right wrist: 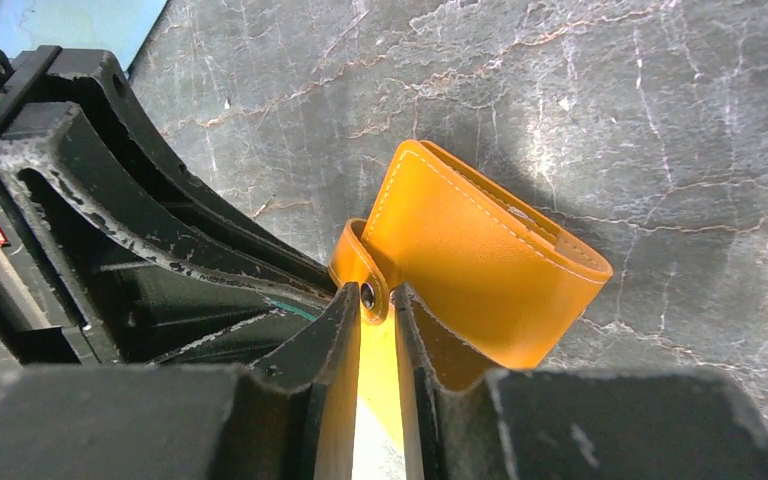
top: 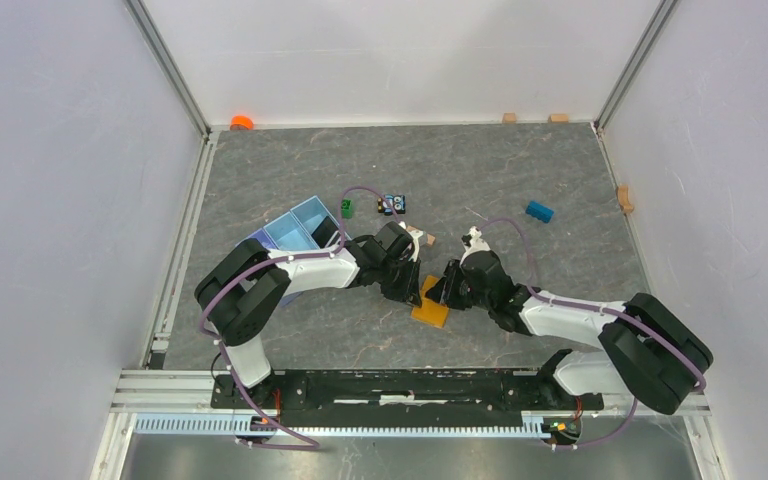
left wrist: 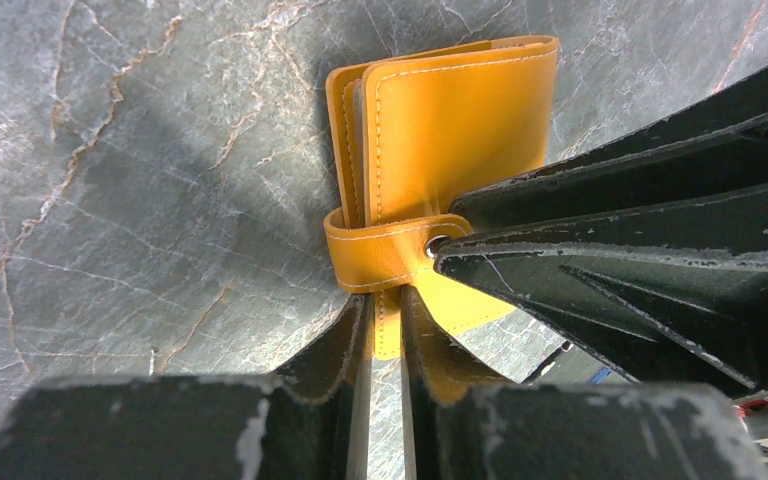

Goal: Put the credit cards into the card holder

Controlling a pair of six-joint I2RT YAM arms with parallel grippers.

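Note:
The orange card holder (top: 430, 312) lies on the grey table between both grippers. In the left wrist view its strap (left wrist: 385, 255) crosses the front, with a metal snap beside my right gripper's fingertips. A pale edge shows between the holder's flaps (left wrist: 358, 140); whether this is a card I cannot tell. My left gripper is slightly open, its tips at the strap's lower edge. From the other side, my right gripper stands open with a narrow gap, tips over the snap end of the strap. No loose card is clearly visible.
A blue compartment box (top: 292, 230) with a dark item inside stands left, partly behind the left arm. Behind the arms lie a green block (top: 346, 209), a small black-and-blue item (top: 393, 204) and a blue brick (top: 539, 211). The table's right side is largely clear.

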